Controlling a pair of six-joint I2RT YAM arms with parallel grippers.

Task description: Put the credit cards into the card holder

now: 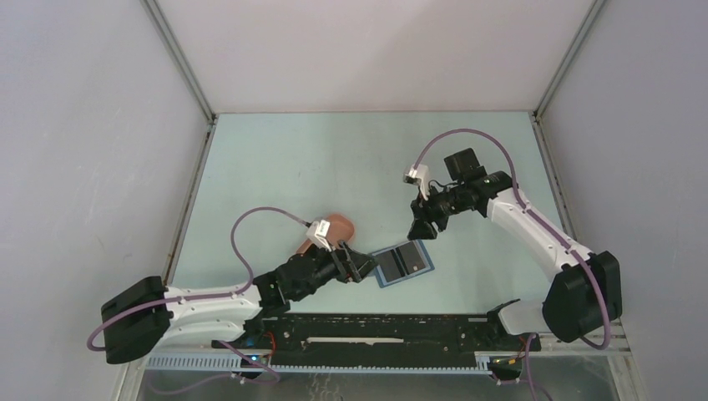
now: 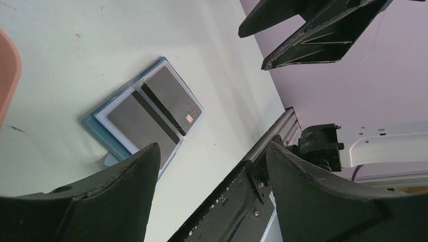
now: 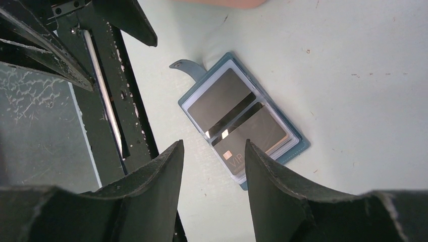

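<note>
The card holder point(image 1: 403, 263) lies flat on the table, a blue-grey rimmed piece with two dark, clear-windowed sections, one marked VIP point(image 3: 247, 141); a strap sticks out at one side. Whether loose cards lie in it I cannot tell. My left gripper point(image 1: 359, 266) is just left of it in the top view, open; in the left wrist view its fingertips frame the holder's near end, nothing between them. My right gripper point(image 1: 423, 227) is above its far right end, open, with nothing between its fingers; the holder shows beyond them in the right wrist view.
A pink tray point(image 1: 337, 223) sits behind my left arm, partly hidden; its inside is not clearly seen. The back of the table is clear. A dark rail point(image 1: 392, 338) runs along the front edge, and walls stand at both sides and the back.
</note>
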